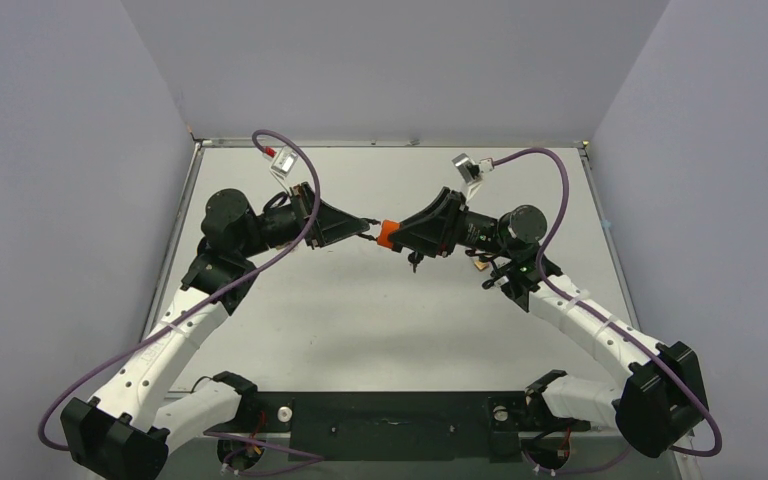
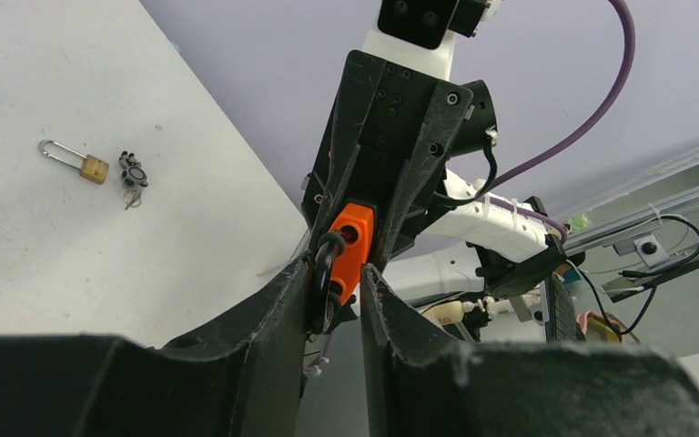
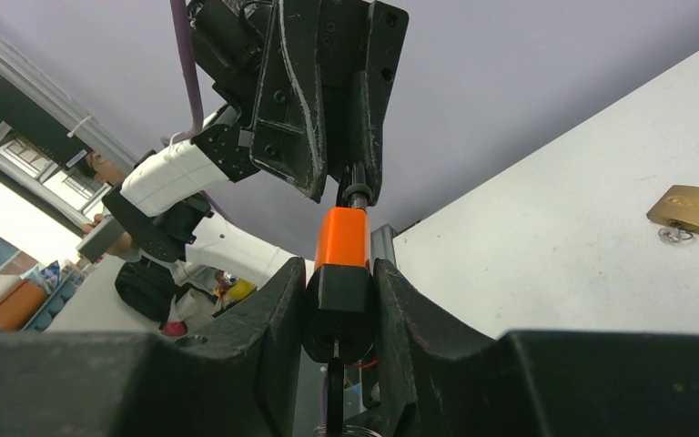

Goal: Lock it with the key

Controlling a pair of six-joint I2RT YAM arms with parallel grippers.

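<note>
An orange padlock (image 1: 389, 234) with a black shackle is held in my right gripper, shut on its body, in mid-air at the centre. My left gripper faces it from the left, its fingertips at the shackle; the left wrist view does not make clear whether they grip it. A dark key (image 1: 415, 259) hangs below my right gripper in the top view, partly hidden by it.
A brass padlock (image 2: 94, 168) and a small keyring bunch (image 2: 133, 176) lie on the white table (image 1: 380, 320), partly behind the right arm from above. The table's front middle is clear; walls stand at both sides.
</note>
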